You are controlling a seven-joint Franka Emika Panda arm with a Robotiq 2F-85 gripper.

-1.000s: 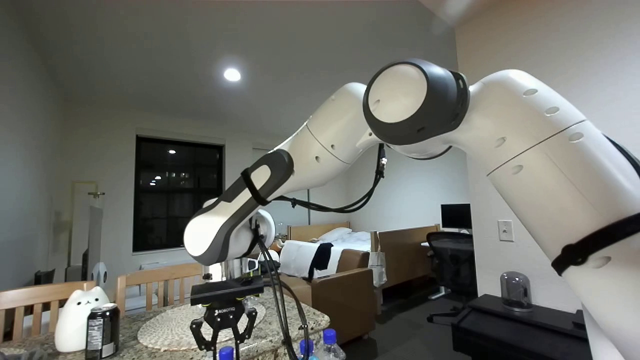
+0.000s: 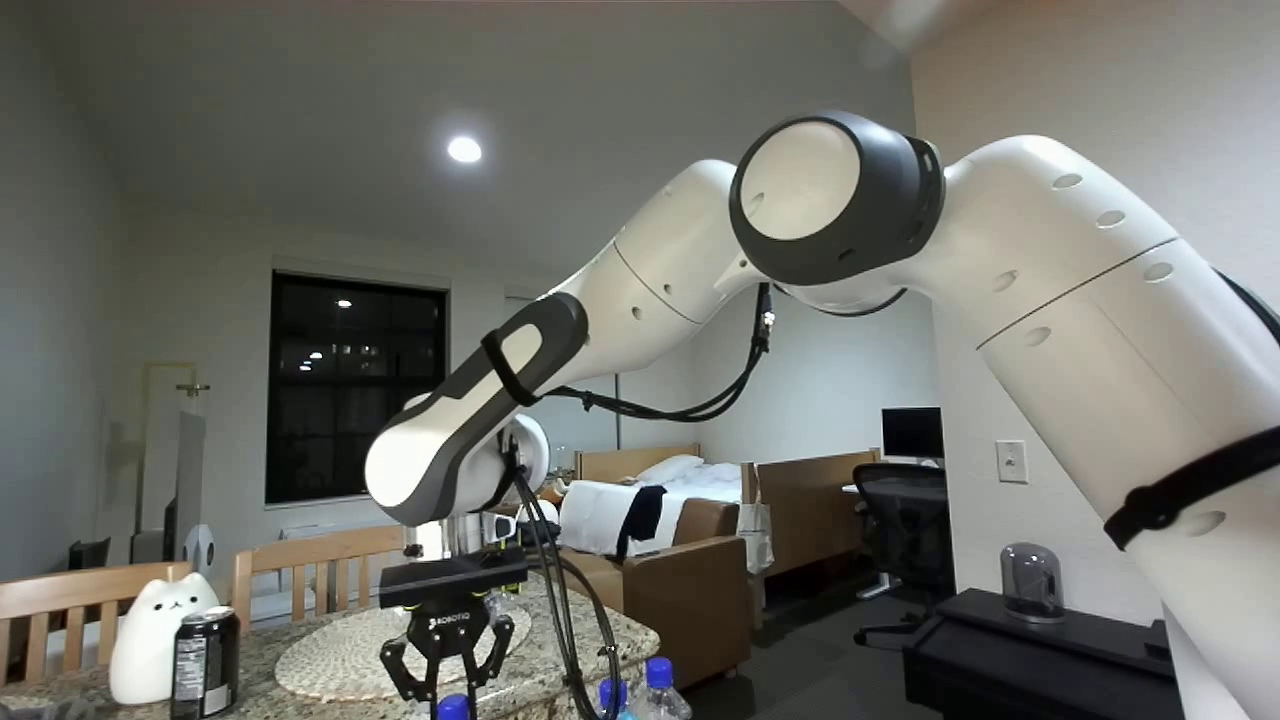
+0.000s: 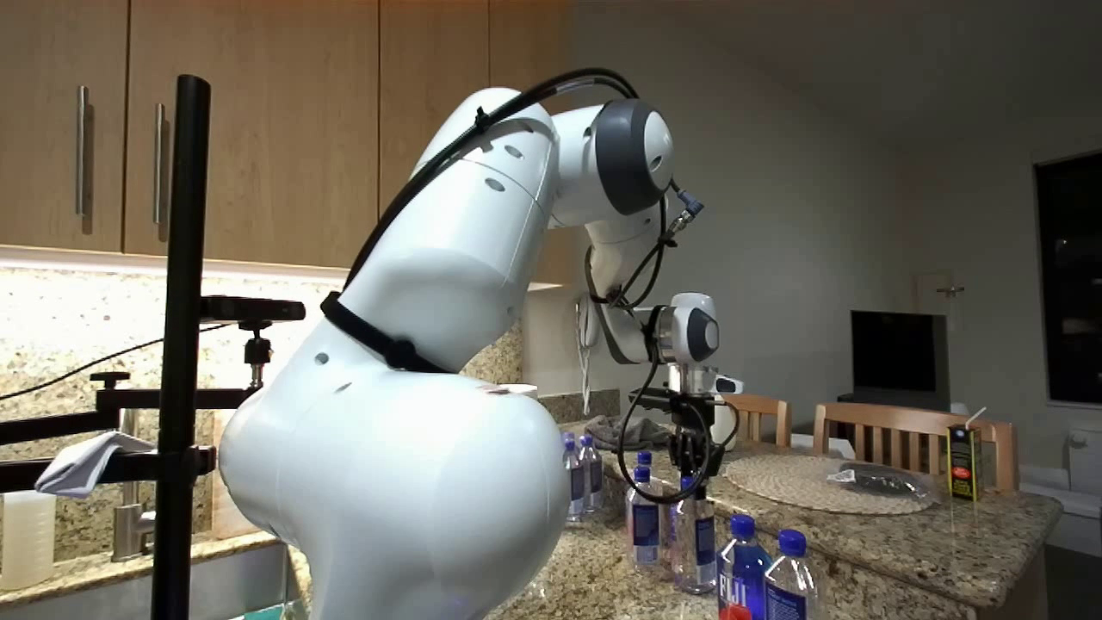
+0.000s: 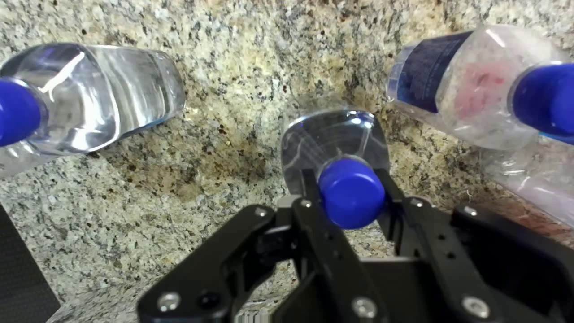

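Observation:
My gripper is shut on a clear water bottle [image 4: 336, 134] near its neck, with a finger on each side of the blue cap [image 4: 352, 194]. The wrist view looks down on this bottle over the granite counter. From the second exterior view, the bottle [image 3: 694, 548] appears upright below the gripper [image 3: 690, 484]; whether its base touches the counter is not clear. In the first exterior view, only a blue cap [image 2: 453, 708] shows by the fingers, at the bottom edge.
Other bottles stand close: a clear one [image 4: 134, 91] on the left and a labelled one [image 4: 479, 86] on the right in the wrist view. Two more, a blue bottle [image 3: 741, 568] and a clear bottle [image 3: 789, 584], are in front. Behind is a raised counter with a woven mat [image 3: 764, 480].
The arm has shifted very slightly, its elbow a little higher. The gripper is in nearly the same place by the blue cap, and the surroundings look unchanged.

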